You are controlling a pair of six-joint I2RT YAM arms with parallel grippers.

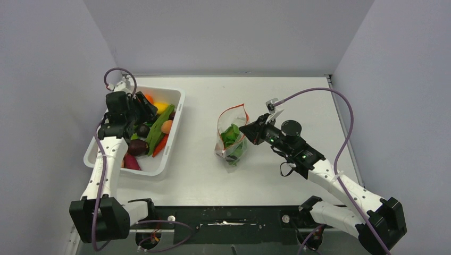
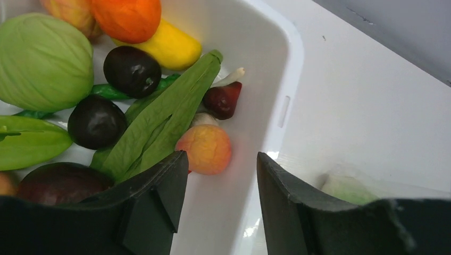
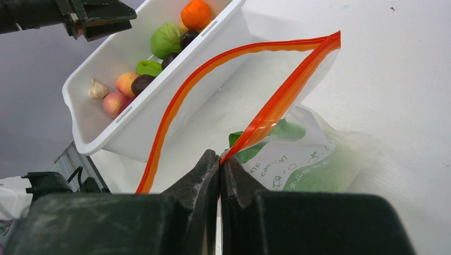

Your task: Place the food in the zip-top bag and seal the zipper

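A clear zip top bag (image 1: 232, 139) with an orange zipper strip (image 3: 290, 87) stands on the table, its mouth gaping and green leafy food (image 1: 230, 136) inside. My right gripper is shut on the bag's zipper edge. Over the white bin (image 1: 176, 114) hangs my left gripper, its fingers apart and nothing between them. Beneath it in the left wrist view lie a peach (image 2: 205, 149), long green leaves (image 2: 167, 111), dark round fruits (image 2: 132, 71), a cabbage (image 2: 45, 59) and an orange fruit (image 2: 126, 18).
The bin's tall wall (image 3: 175, 69) separates the produce from the bag. Bare table (image 1: 194, 180) lies between bin and bag, and more is clear behind the bag.
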